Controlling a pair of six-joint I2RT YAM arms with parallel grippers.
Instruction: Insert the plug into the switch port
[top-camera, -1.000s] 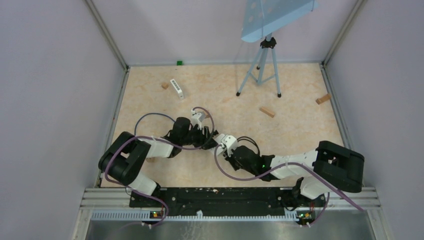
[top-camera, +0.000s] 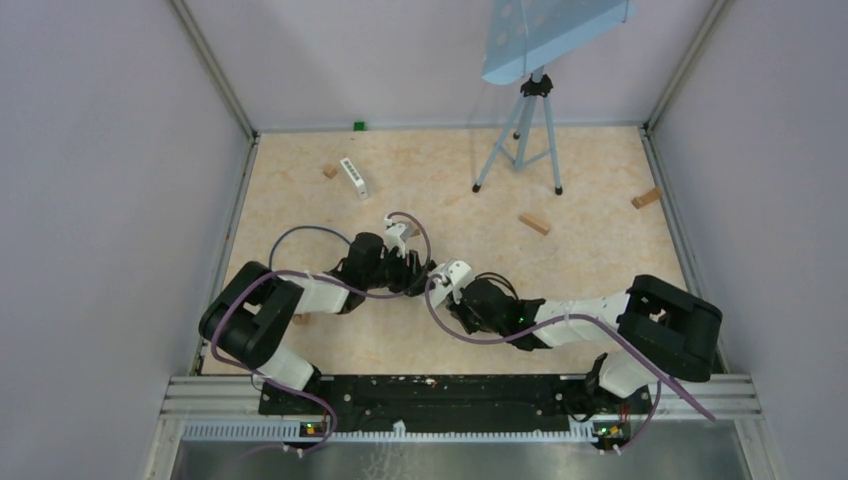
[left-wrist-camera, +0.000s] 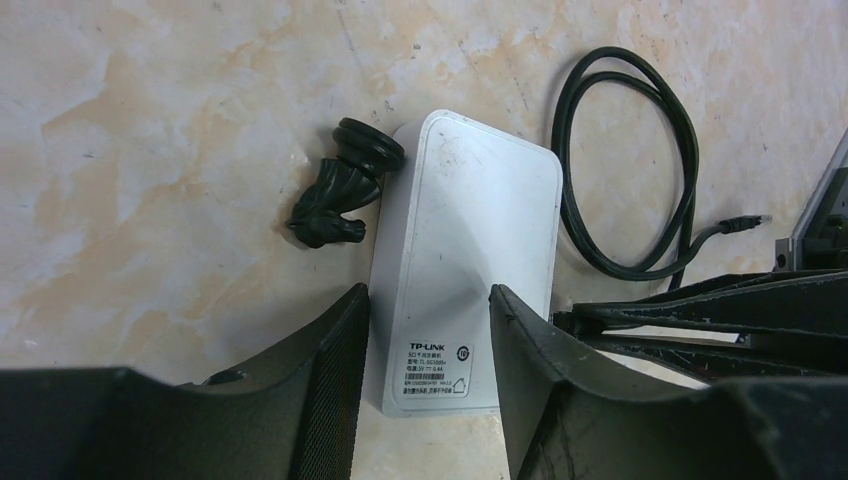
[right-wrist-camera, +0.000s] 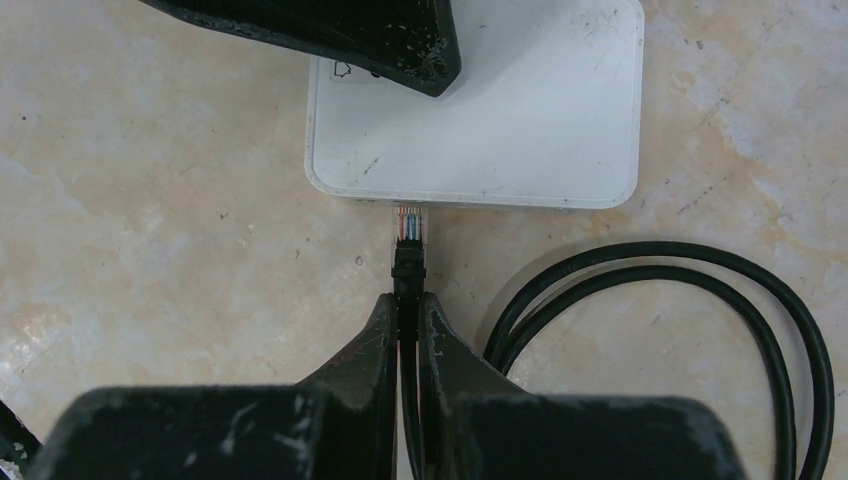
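The white switch box (left-wrist-camera: 480, 210) lies label side up on the table. My left gripper is part open over its labelled end, one finger beside the box's left side and the other in front of its top. In the right wrist view a left finger (right-wrist-camera: 435, 75) covers part of the white switch top (right-wrist-camera: 520, 130). My right gripper is shut on the black boot of the plug (right-wrist-camera: 409, 235). The plug's clear tip, coloured wires showing, points straight at the switch's edge and is very close to it. The port itself is hidden from above.
A black cable (left-wrist-camera: 690, 140) loops beside the switch, its other plug (left-wrist-camera: 745, 223) lying loose. A black rubber piece (left-wrist-camera: 350, 185) sits against the switch's far left side. Wooden blocks (top-camera: 535, 223) and a white strip (top-camera: 354, 178) lie farther back.
In the top view my right gripper has shifted slightly to the left and toward the back, carrying the plug. The left arm looks almost still.
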